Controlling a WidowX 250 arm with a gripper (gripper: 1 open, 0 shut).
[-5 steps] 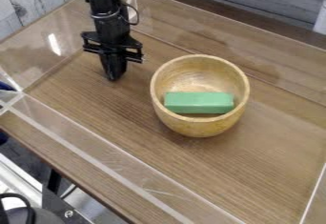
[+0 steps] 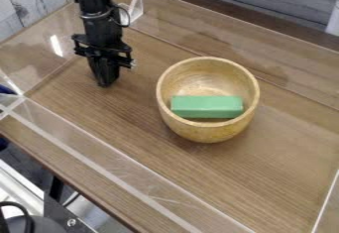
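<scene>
My black arm [image 2: 99, 19] reaches down from the top left to the wooden table, its gripper [image 2: 106, 76] low near the surface, left of a round tan bowl [image 2: 208, 132]. The gripper looks shut, with nothing visible between its fingers, though it is small and dark. A green block [image 2: 207, 107] lies inside the bowl.
Bare table [image 2: 133, 177] spreads in front of the gripper and to the bowl's right. Dark cables or objects lie at the lower left edge. A pale background shows at the top left corner and top right.
The gripper has moved a little to the left, away from the bowl. The bowl and green block have not visibly moved.
</scene>
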